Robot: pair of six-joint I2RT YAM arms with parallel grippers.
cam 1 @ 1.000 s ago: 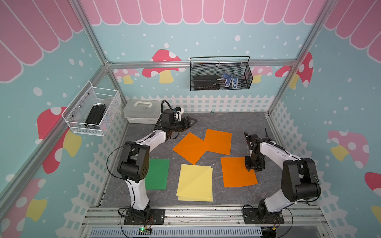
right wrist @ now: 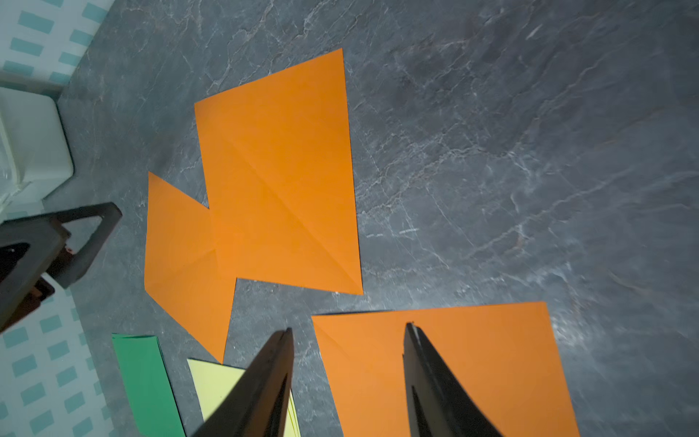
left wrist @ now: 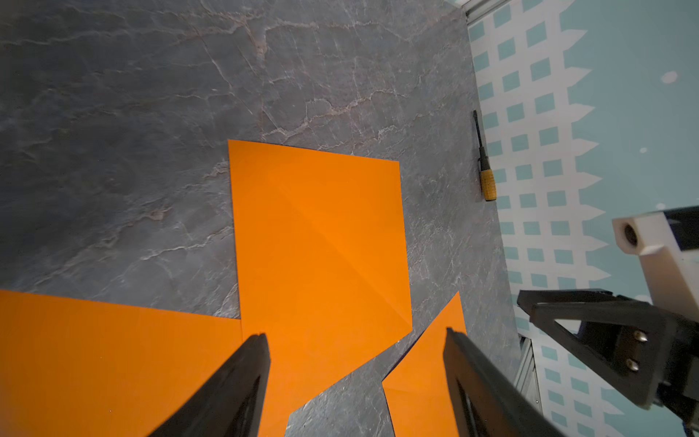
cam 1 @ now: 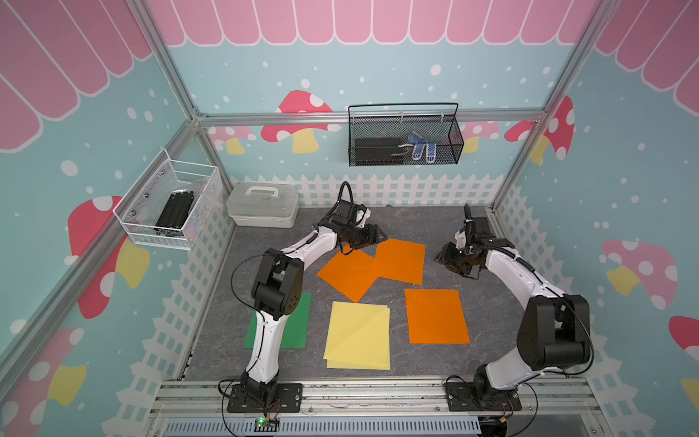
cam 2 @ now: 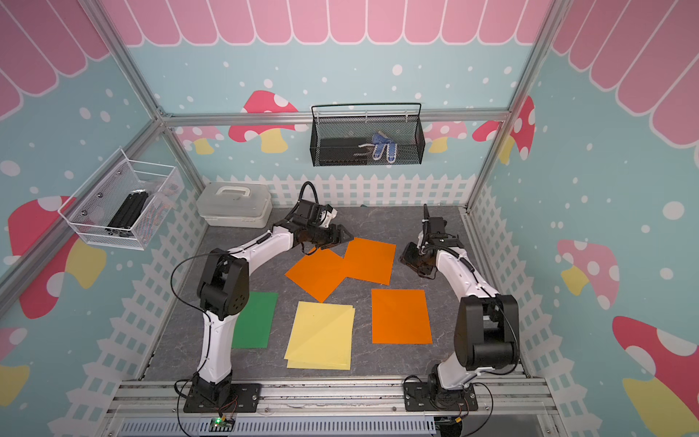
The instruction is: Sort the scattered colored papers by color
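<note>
Three orange sheets lie on the table: one at the back middle, one to its left (cam 1: 346, 275), overlapping or touching it, and one in front on the right (cam 1: 437, 317). Two overlapping yellow sheets (cam 1: 356, 335) are in the front middle. Left of them is a green sheet (cam 1: 295, 324), partly hidden by my left arm. My left gripper (cam 1: 377, 234) hovers at the rear corner where the two back orange sheets meet; its fingers (left wrist: 244, 378) are apart and empty. To the right of the back orange sheet, my right gripper (cam 1: 446, 257) also stands open and empty.
A lidded white box (cam 1: 263, 204) stands at the back left. A white wire basket (cam 1: 171, 204) and a black mesh basket (cam 1: 405, 138) hang on the walls. A yellow-handled screwdriver (left wrist: 487, 178) lies by the right wall. Back right table is bare except for the screwdriver.
My left gripper has moved right, toward the back orange sheets. The right gripper has left the front orange sheet and moved back and left; that sheet now lies squarer.
</note>
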